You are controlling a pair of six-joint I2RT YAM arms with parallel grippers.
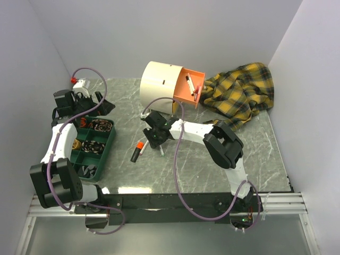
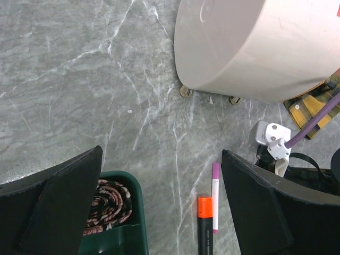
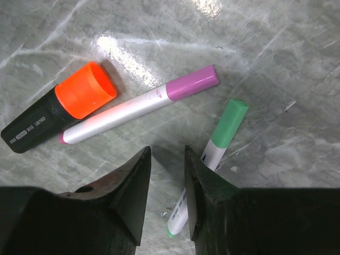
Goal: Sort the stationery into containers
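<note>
On the grey marbled table lie a black highlighter with an orange cap point(image 3: 85, 90), a white pen with a purple cap point(image 3: 127, 109) and a white pen with a green cap point(image 3: 223, 133). Low over the pens is my right gripper, its fingers part open. In its wrist view the green-capped pen passes behind the right finger point(image 3: 194, 196), and the gap between the fingers shows the pen's lower end. My left gripper stands open and empty above the far end of the green divided tray point(image 1: 109, 139).
A cream rounded container point(image 1: 159, 82) with an open orange drawer point(image 1: 186, 98) stands at the back; pens lie in the drawer. To its right is a yellow-black plaid cloth point(image 1: 239, 93). Bare table point(image 1: 228, 170) extends at the front right.
</note>
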